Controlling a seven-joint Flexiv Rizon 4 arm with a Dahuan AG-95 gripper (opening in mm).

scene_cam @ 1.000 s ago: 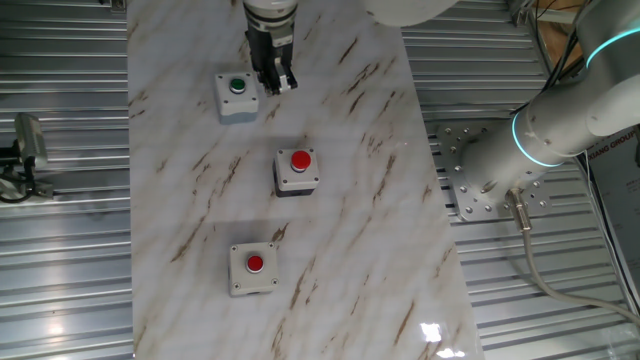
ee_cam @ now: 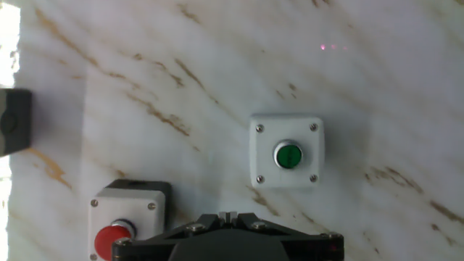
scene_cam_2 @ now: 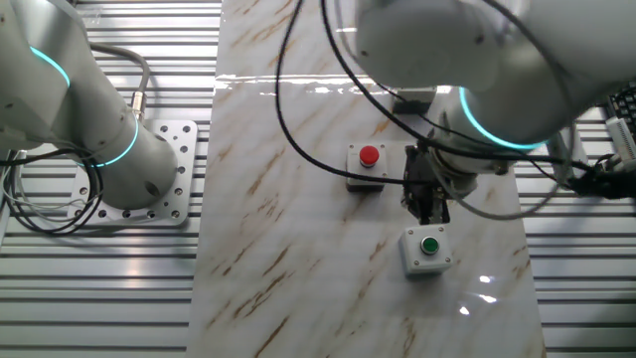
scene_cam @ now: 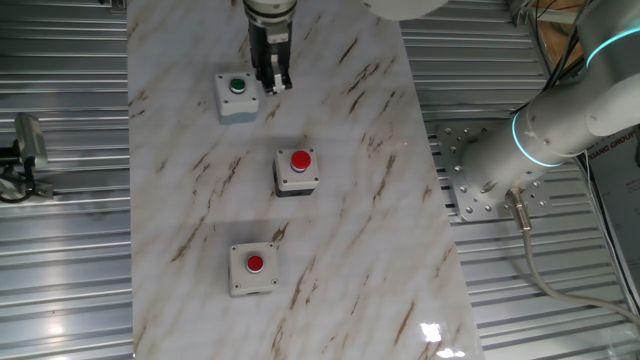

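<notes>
My gripper [scene_cam: 278, 88] hangs above the table beside the green-button box [scene_cam: 237, 98], on its right in exterior view 1. Its two fingers [ee_cam: 206, 223] meet at the bottom of the wrist view, shut with nothing visible between them. Ahead of the fingertips in that view sits the white box with the green button [ee_cam: 288, 156]. A box with a red button [ee_cam: 112, 239] lies lower left, partly cut off by the frame. In exterior view 1 the second red-button box [scene_cam: 254, 270] rests farther from the gripper than the nearer red-button box [scene_cam: 297, 172].
The marble-patterned tabletop [scene_cam: 370, 250] is otherwise clear. Slatted metal surfaces [scene_cam: 65, 250] flank it, and the arm's base [scene_cam: 500, 165] stands to the right. Loose cables [scene_cam_2: 288, 109] cross in front of exterior view 2, where the arm hides part of the table.
The gripper shifted slightly left, staying near the green-button box. The boxes have not moved.
</notes>
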